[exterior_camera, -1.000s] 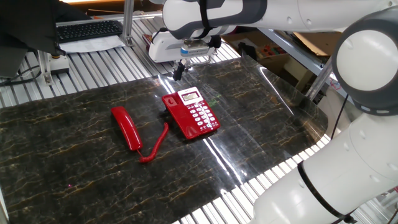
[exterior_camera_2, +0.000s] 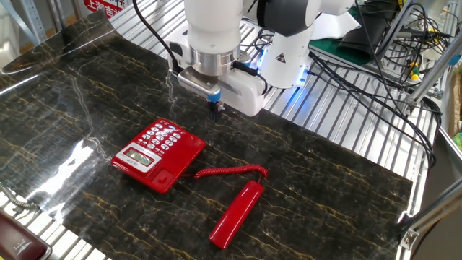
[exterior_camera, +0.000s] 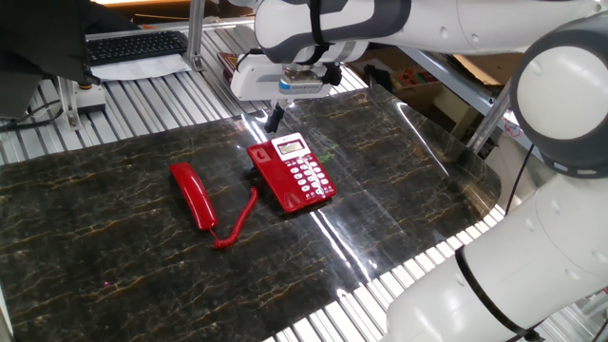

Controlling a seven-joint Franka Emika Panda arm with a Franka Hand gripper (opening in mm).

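A red desk phone base (exterior_camera: pixel 290 175) with white keys and a small display lies on the dark marbled board. Its red handset (exterior_camera: pixel 194 196) is off the base, lying on the board beside it and joined by a coiled red cord (exterior_camera_2: pixel 232 171). My gripper (exterior_camera_2: pixel 215 117) hangs above the board, pointing down, apart from both phone parts. Its dark fingertips look together, with nothing visible between them. In exterior view 1 the gripper (exterior_camera: pixel 273 125) appears just past the base's display end.
The marbled board (exterior_camera: pixel 104 247) has wide bare areas around the phone. A black keyboard (exterior_camera: pixel 138 46) sits on the slatted surface behind. Loose cables (exterior_camera_2: pixel 375 101) run by the arm's base. A dark red object (exterior_camera_2: pixel 20 238) lies at the near left corner of exterior view 2.
My gripper has shifted slightly, its fingertips now a little lower in exterior view 1. The fingers, spread apart earlier, now appear together. The phone and handset have not moved.
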